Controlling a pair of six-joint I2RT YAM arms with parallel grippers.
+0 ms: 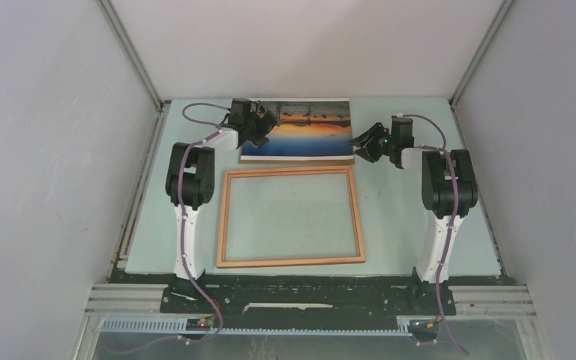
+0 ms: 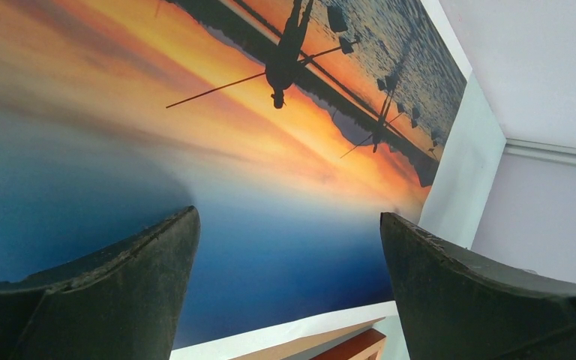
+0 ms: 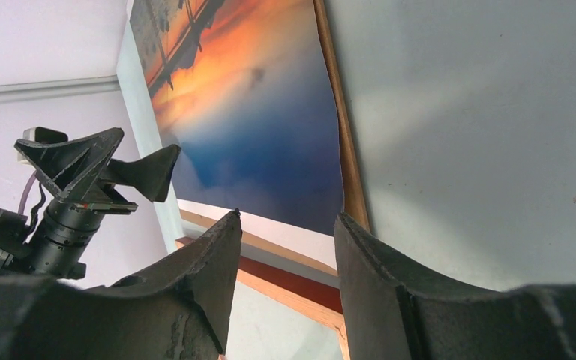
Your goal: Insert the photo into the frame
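Note:
The sunset photo (image 1: 307, 131) lies flat at the back of the table, on a brown board (image 1: 300, 162) whose edge shows along its front. In front of it lies the empty wooden frame (image 1: 292, 262). Over the photo's left part my left gripper (image 1: 270, 131) stands open, and its wrist view shows the printed picture (image 2: 270, 187) between the spread fingers with nothing gripped. At the photo's right edge is my right gripper, its fingers part open. The photo's front right corner and the board's edge (image 3: 349, 150) show between and beyond those fingertips.
Bare table (image 1: 405, 217) extends to the right of the frame, with a narrower free strip at the left. A wall (image 1: 307, 45) rises close behind the photo. The frame's back edge lies near the photo's front edge.

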